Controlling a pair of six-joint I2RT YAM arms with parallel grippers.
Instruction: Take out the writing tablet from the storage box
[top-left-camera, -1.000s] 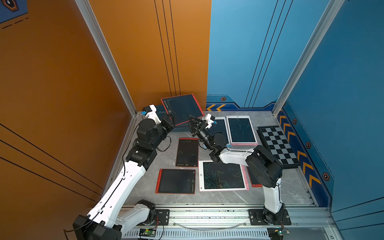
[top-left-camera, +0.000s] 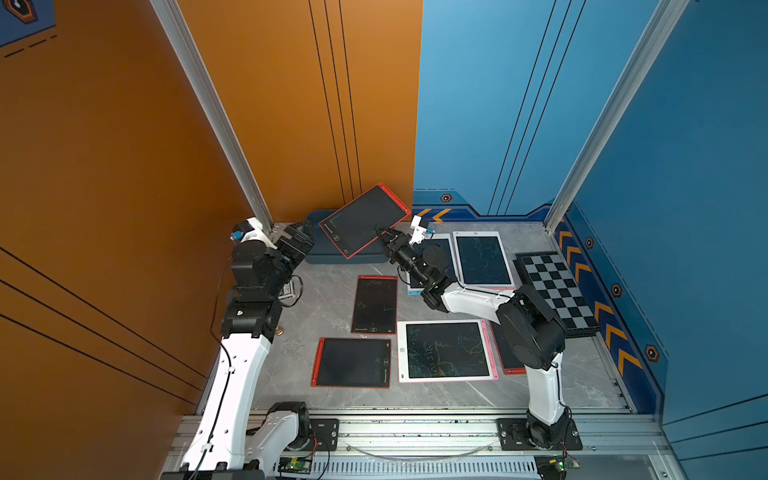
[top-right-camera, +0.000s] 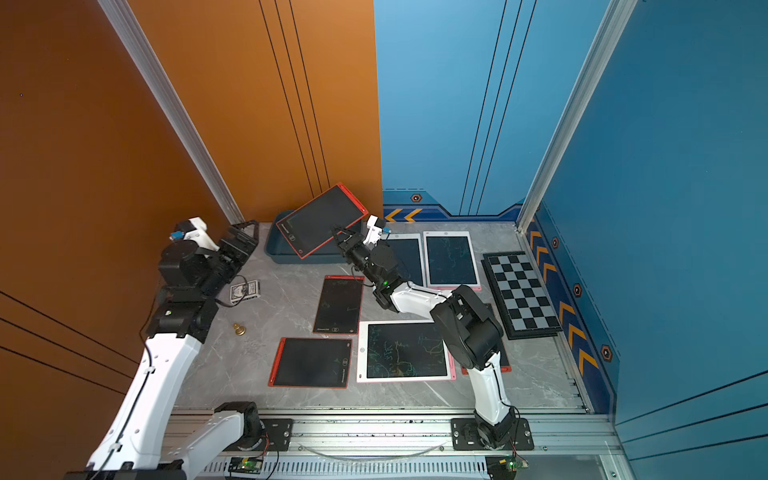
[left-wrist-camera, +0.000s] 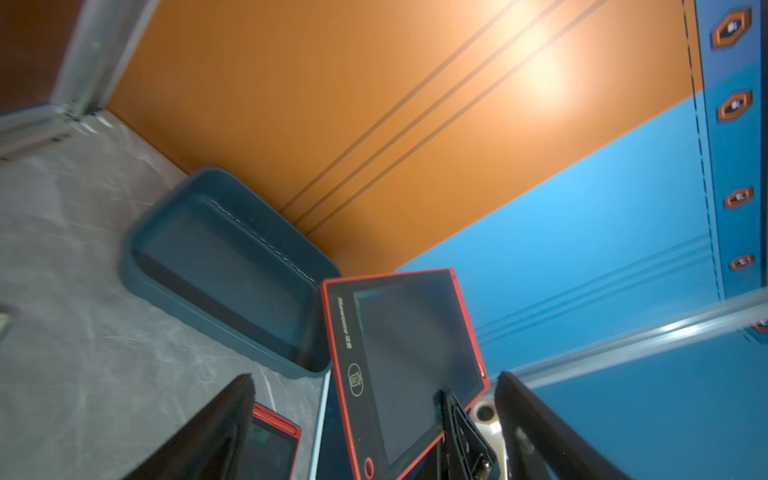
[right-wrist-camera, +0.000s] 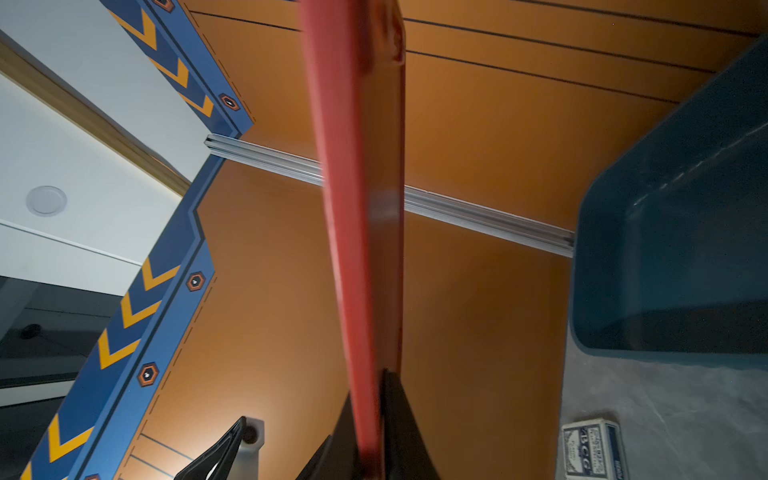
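Note:
A red-rimmed writing tablet (top-left-camera: 364, 220) hangs tilted in the air, in front of and above the dark teal storage box (left-wrist-camera: 220, 300). My right gripper (top-left-camera: 382, 237) is shut on its lower right edge. Edge-on in the right wrist view, the tablet (right-wrist-camera: 356, 240) runs down between the blurred black fingers. My left gripper (top-left-camera: 302, 237) stands apart to the left of the tablet. Its fingers (left-wrist-camera: 204, 436) are spread wide in the left wrist view, touching nothing. The part of the box that shows inside looks empty.
Three red-rimmed tablets (top-left-camera: 374, 304) (top-left-camera: 352, 362) and a white one (top-left-camera: 445, 350) lie on the grey table. Further tablets (top-left-camera: 482, 258) sit at the back right beside a checkerboard (top-left-camera: 556, 292). A card box (top-right-camera: 245, 289) and a small brass piece (top-right-camera: 239, 329) lie at left.
My left gripper has let go of the tablet, opened and swung away to the left. The tablet stays in the right gripper, now more tilted, its left end lower.

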